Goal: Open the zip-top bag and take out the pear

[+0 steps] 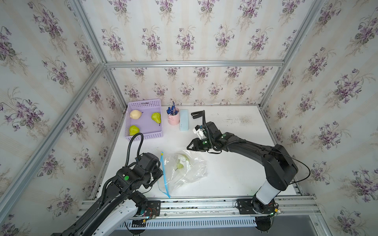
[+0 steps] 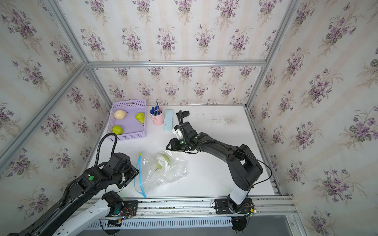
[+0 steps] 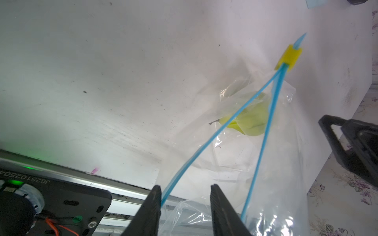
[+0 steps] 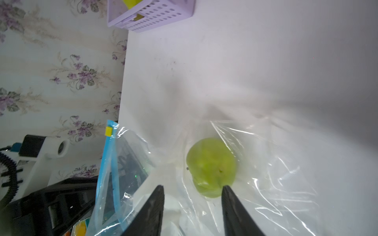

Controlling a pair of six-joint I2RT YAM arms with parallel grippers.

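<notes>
The clear zip top bag (image 1: 189,173) lies on the table with its blue zip strip (image 3: 261,149) and yellow slider (image 3: 289,57) towards my left side. A green pear (image 4: 210,165) shows inside through the plastic. My left gripper stands open at the zip end, low in its wrist view, the bag's blue-edged mouth beyond its fingers. My right gripper is above the far part of the bag, fingers apart, with nothing clearly held between them.
A lilac basket (image 1: 143,122) with pears stands at the back left, beside a pink pen cup (image 1: 173,120), a light blue box (image 1: 183,120) and a black stapler (image 1: 196,114). The table's right half is mostly clear.
</notes>
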